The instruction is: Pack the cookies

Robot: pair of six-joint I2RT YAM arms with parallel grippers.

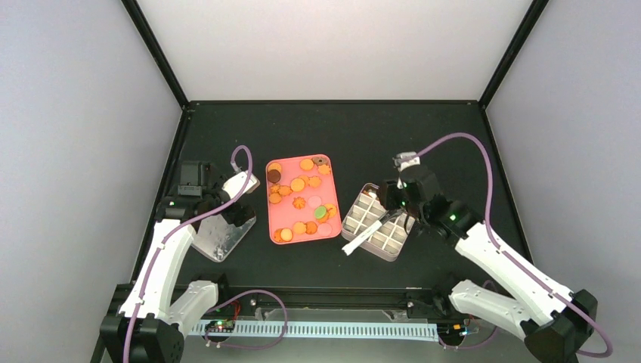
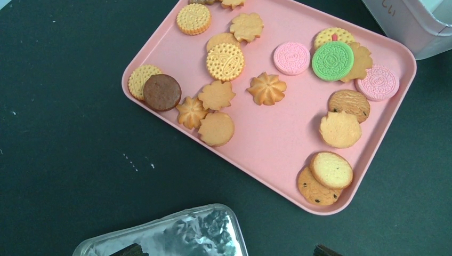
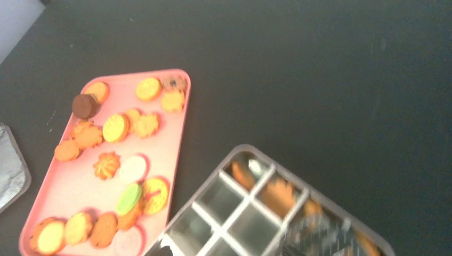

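A pink tray (image 1: 302,219) holds assorted cookies, round, flower-shaped, brown, pink and green. To its right sits a divided cookie box (image 1: 382,246), with cookies in some upper compartments in the right wrist view. My right gripper is over this box; a white strip with a dark end (image 1: 355,243) lies across it in the top view, and its fingers are barely visible and blurred. My left gripper stands open over a silvery metal tray (image 2: 176,234), left of the pink tray, with nothing between its fingertips.
The black table (image 1: 332,121) is clear behind the trays and box. Walls enclose it at the back and both sides.
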